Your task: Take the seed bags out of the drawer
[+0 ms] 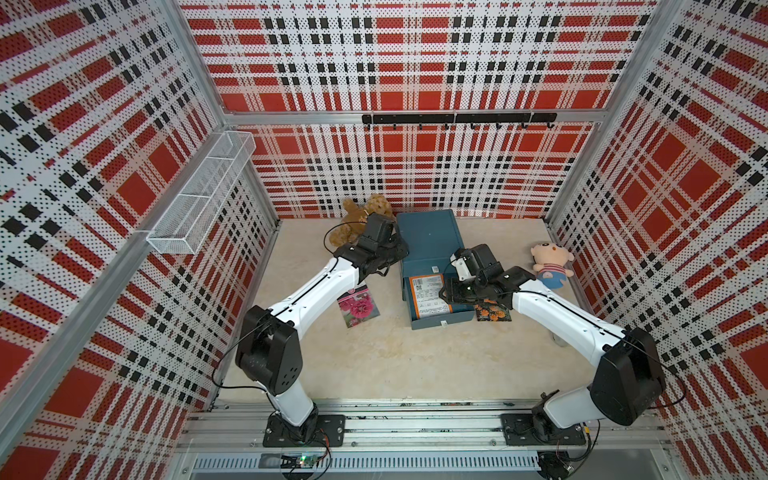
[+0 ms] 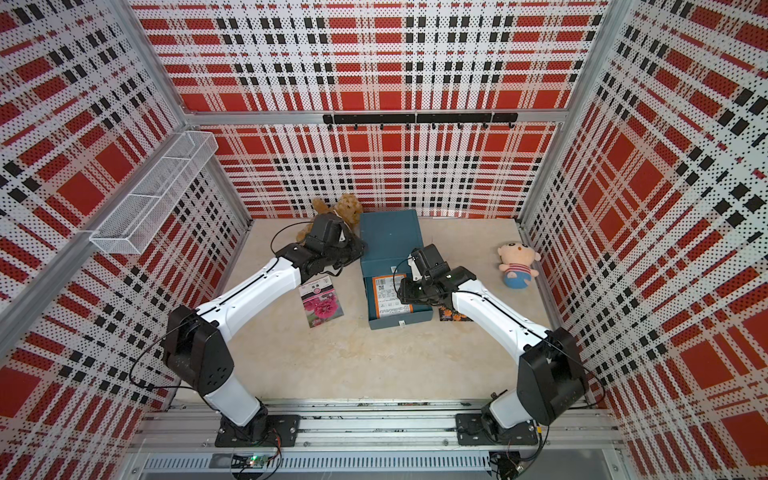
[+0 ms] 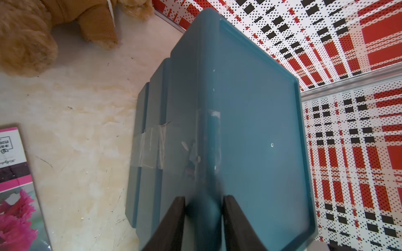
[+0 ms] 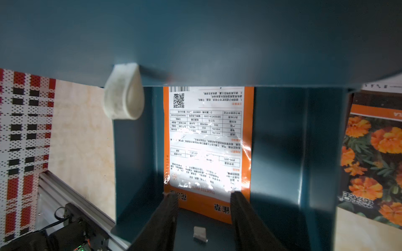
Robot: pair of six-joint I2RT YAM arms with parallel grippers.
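Observation:
The blue-grey drawer is pulled out below its cabinet. Inside it a seed bag lies with its printed white back up, framed in orange. My right gripper is over the drawer, fingers apart and empty, near the bag's front end. On the cabinet's left upper edge, my left gripper is closed with one finger on each side. A pink-flower seed bag lies on the table to the left, and an orange-flower seed bag to the right of the drawer.
A white pull loop hangs from the cabinet above the drawer. The teddy bear sits behind the left arm, and a doll stands at the right. The table in front of the drawer is clear.

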